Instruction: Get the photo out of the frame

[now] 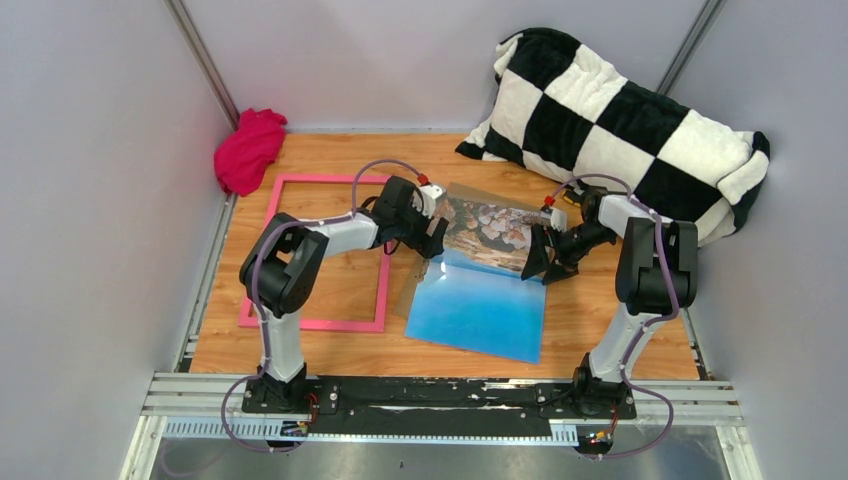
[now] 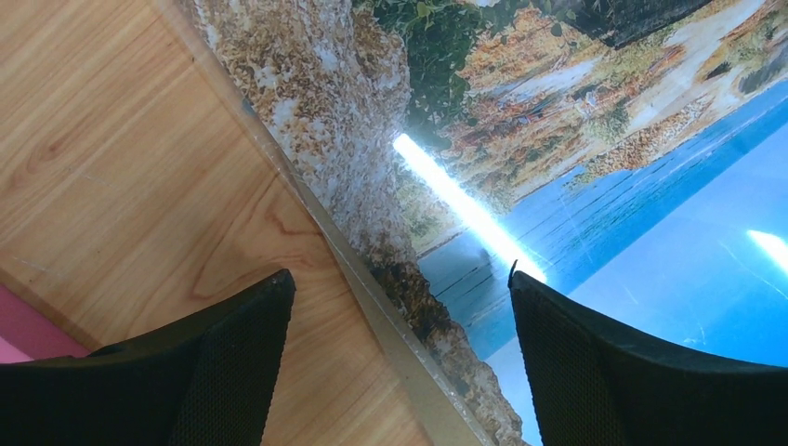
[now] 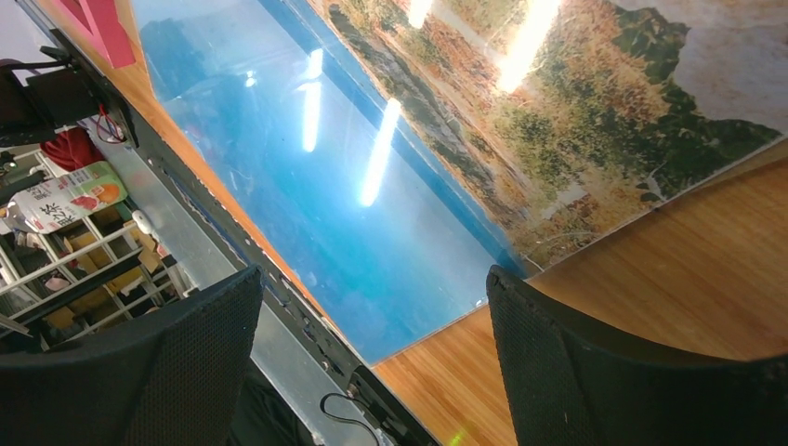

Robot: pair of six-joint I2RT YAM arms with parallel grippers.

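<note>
The photo (image 1: 492, 232) lies on a tan backing board, with a blue translucent sheet (image 1: 470, 315) along its lower part, extending toward the front. My left gripper (image 1: 433, 240) is part open over the photo's left edge; in the left wrist view a board edge runs between its fingers, which hold nothing visible. My right gripper (image 1: 540, 258) stands open at the photo's right edge; in the right wrist view the corner where photo and blue sheet meet lies just beyond its fingers. The pink frame (image 1: 382, 300) lies empty on the left, partly under my left arm.
A checkered pillow (image 1: 620, 120) fills the back right, and a red cloth (image 1: 250, 150) lies at the back left. Bare wood (image 1: 660, 350) shows at the right and along the front edge.
</note>
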